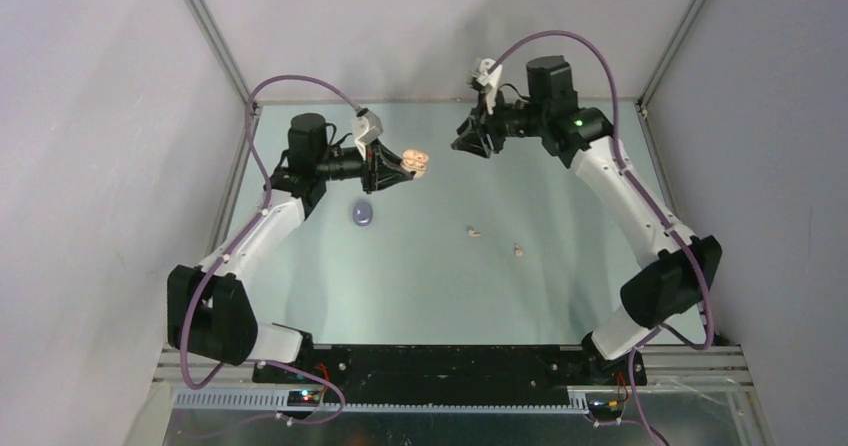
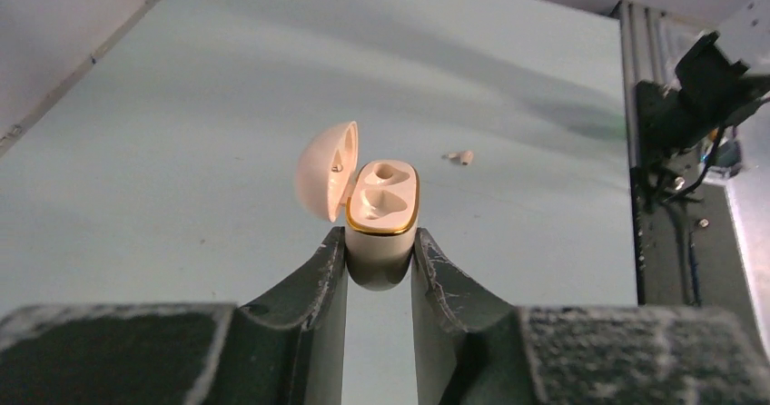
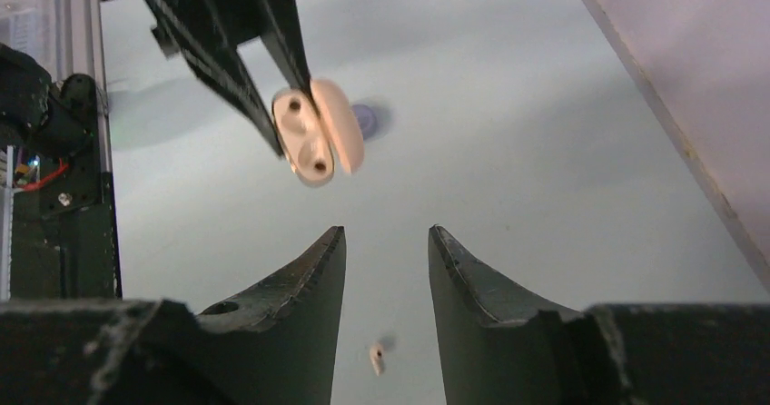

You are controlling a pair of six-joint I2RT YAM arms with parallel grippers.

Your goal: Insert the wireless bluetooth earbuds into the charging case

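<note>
My left gripper is shut on the pale pink charging case [image 2: 383,201], whose lid [image 2: 320,171] stands open, exposing two empty-looking wells. It is held above the table's centre-left in the top view. My right gripper [image 1: 473,138] is apart to the upper right, part open with nothing between its fingers in the right wrist view. Two small earbuds [image 1: 473,232] lie on the table below it, to the right of centre.
A purple oval object [image 1: 362,213] lies on the table [image 1: 430,296] below the left arm. Walls border the table at back and sides; the front middle is clear.
</note>
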